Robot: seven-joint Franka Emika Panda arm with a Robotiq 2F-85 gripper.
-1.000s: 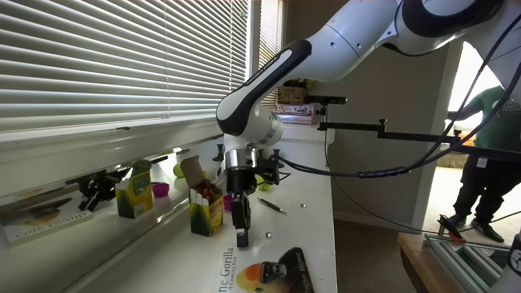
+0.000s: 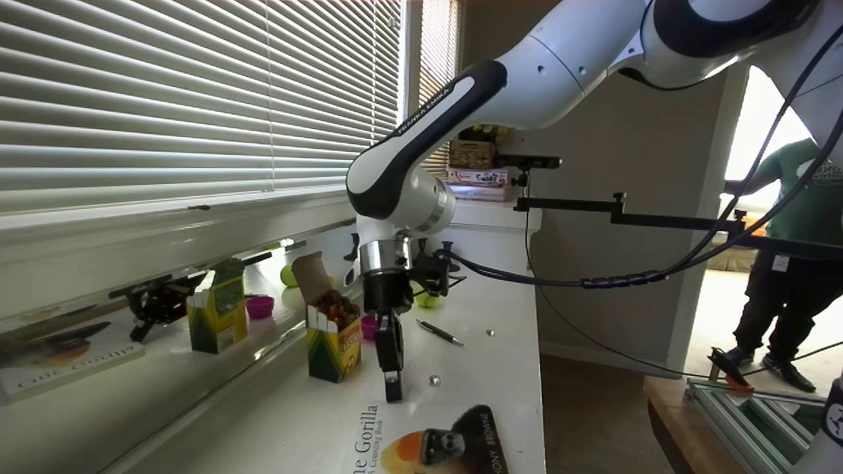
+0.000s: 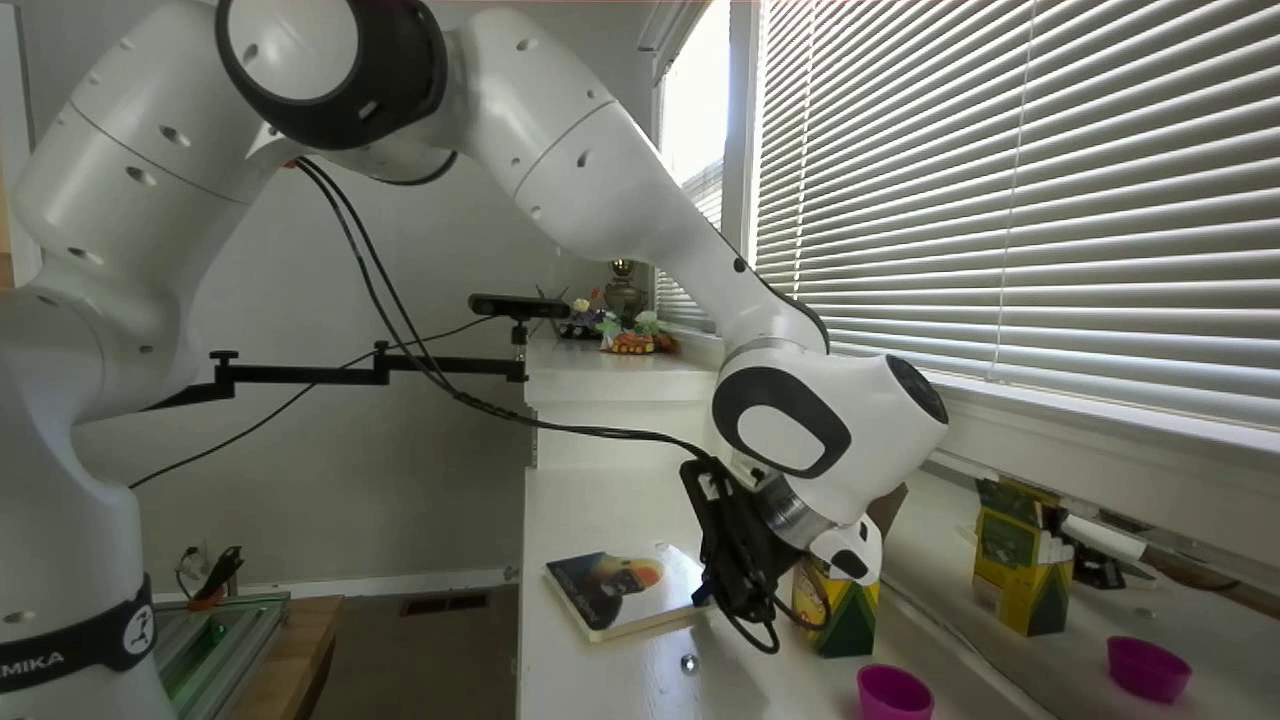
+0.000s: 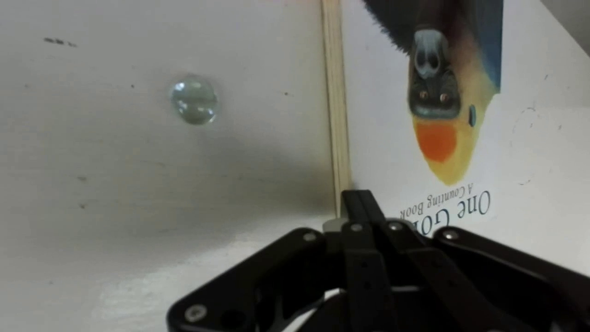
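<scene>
In the wrist view my gripper is shut, its black fingers pressed together with nothing between them. The fingertips stand at the edge of a white picture book [image 4: 381, 138] with a gorilla on its cover. A clear glass marble [image 4: 194, 100] lies on the white surface to the left, well apart from the fingers. Exterior view 1 has the gripper [image 2: 393, 395] low over the surface, at the book's [image 2: 395, 466] far corner, with the marble [image 2: 434, 380] to its right. In exterior view 2 the fingertips show at the book's edge.
A crayon box [image 2: 333, 340] with brown contents stands close to the gripper's left, a magenta cup [image 2: 369, 326] behind it. Farther back lie a pen [image 2: 440, 332] and a second small marble [image 2: 490, 332]. A mirror-like back panel [image 2: 237, 379] borders the surface; its right side is open edge.
My gripper snapped shut at the spine edge of the picture book without catching hold of it.
</scene>
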